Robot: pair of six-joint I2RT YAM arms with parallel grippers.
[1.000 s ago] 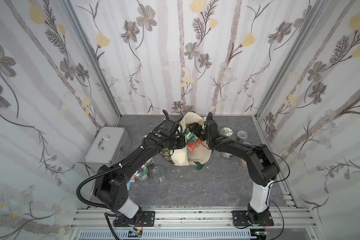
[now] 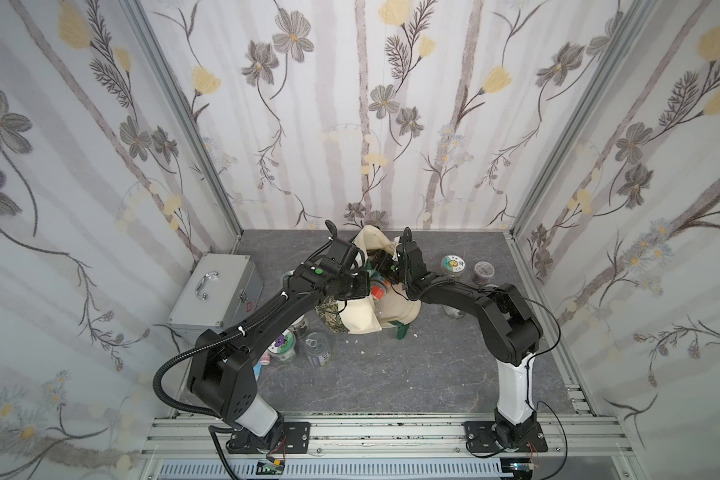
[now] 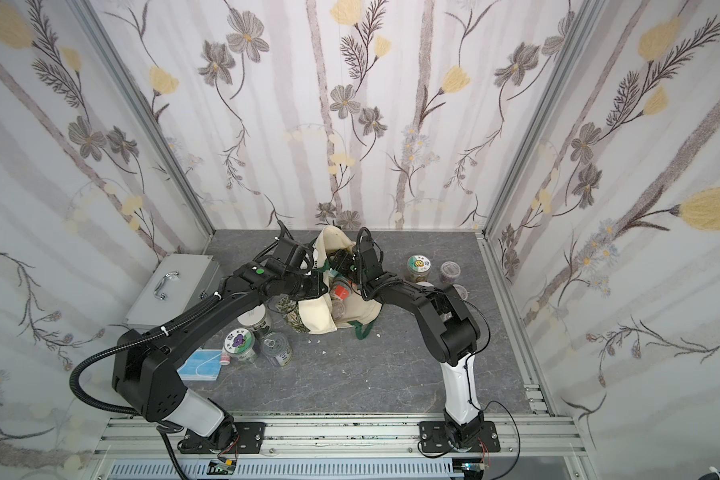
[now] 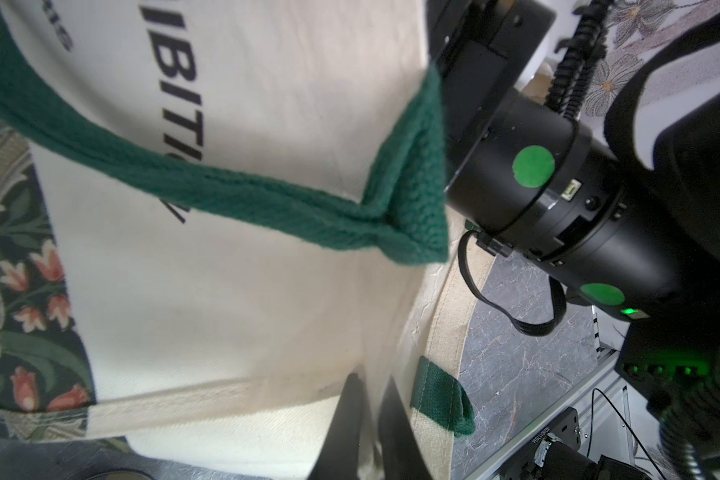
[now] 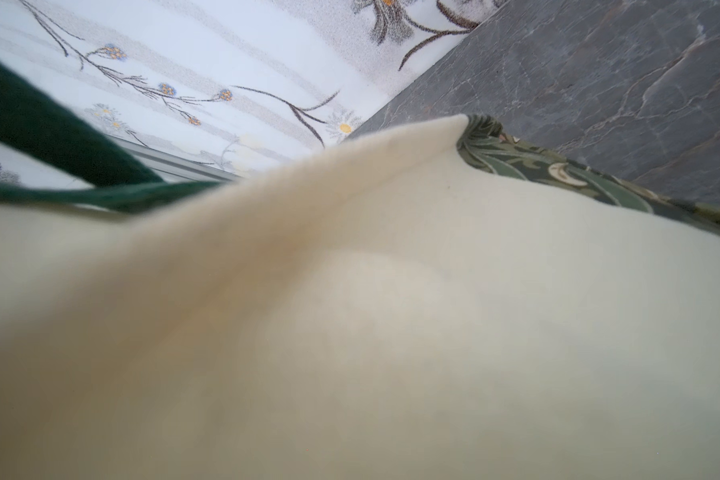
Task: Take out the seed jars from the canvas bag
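The cream canvas bag (image 2: 360,318) with green trim and floral panel lies mid-table, holding clear jars, one with a red part (image 2: 378,291). My left gripper is shut against the cream fabric; I cannot tell whether cloth is between its fingers. My right gripper (image 2: 388,264) reaches into the bag opening from the right, its fingers hidden. The right wrist view is filled mostly by cream fabric (image 5: 456,336), so whether the gripper is open or shut does not show.
Several jars (image 3: 418,265) stand at the right and more (image 3: 238,340) at front left, near a blue mask (image 3: 200,364). A metal box (image 2: 204,292) sits at left. The front middle and front right of the table are fairly clear.
My right gripper has moved left and deeper into the bag opening, hiding more of the jars inside. The left arm is nearly unchanged.
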